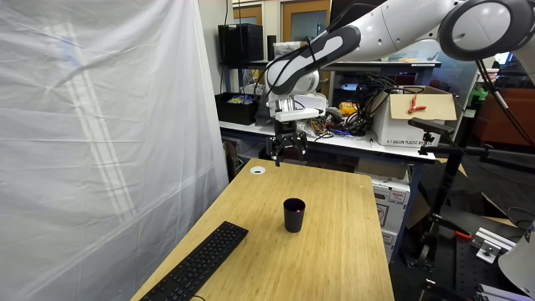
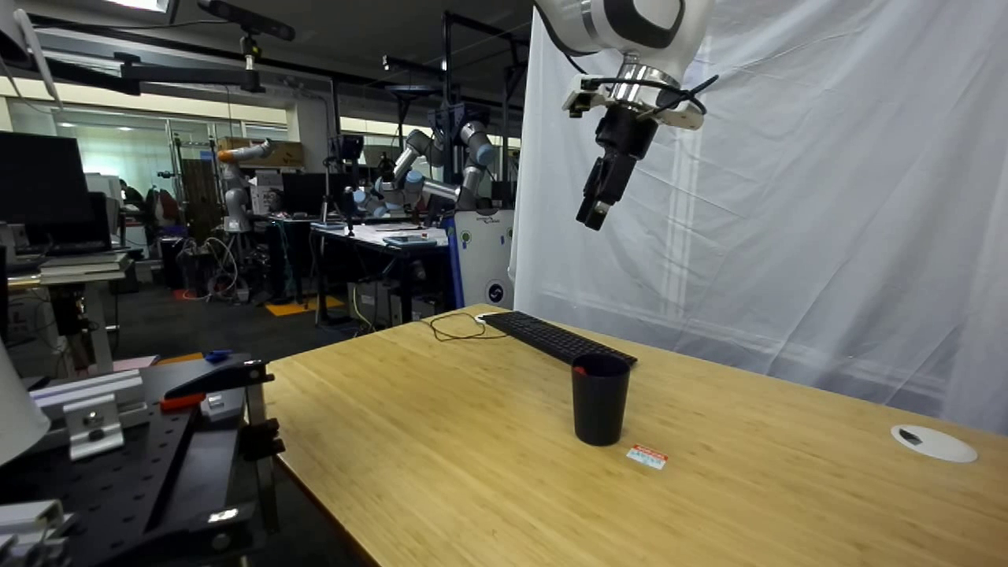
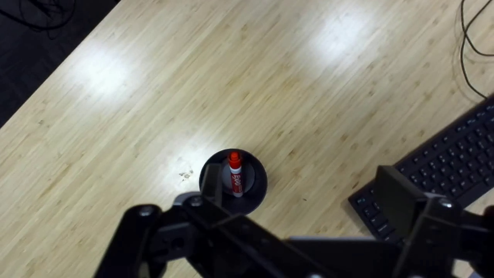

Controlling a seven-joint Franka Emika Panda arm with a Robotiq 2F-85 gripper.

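A black cup (image 1: 294,215) stands upright on the wooden table (image 1: 331,251). Inside it leans a red-and-white marker (image 3: 236,173), its red cap toward the rim, as the wrist view shows. My gripper (image 1: 289,153) hangs in the air well above the table, apart from the cup. In the wrist view its two fingers (image 3: 393,199) are spread wide, with nothing held. One of them overlaps the left edge of the cup in that view, the other overlaps the keyboard (image 3: 444,162). From the other side, the gripper (image 2: 593,213) appears above and behind the cup.
The black keyboard (image 1: 200,261) lies along the table's curtain side, its cable (image 2: 463,331) loose beyond it. A small red-and-white label (image 2: 647,457) is on the tabletop near the cup. A white round grommet (image 1: 257,170) sits near one corner. Much of the table is bare.
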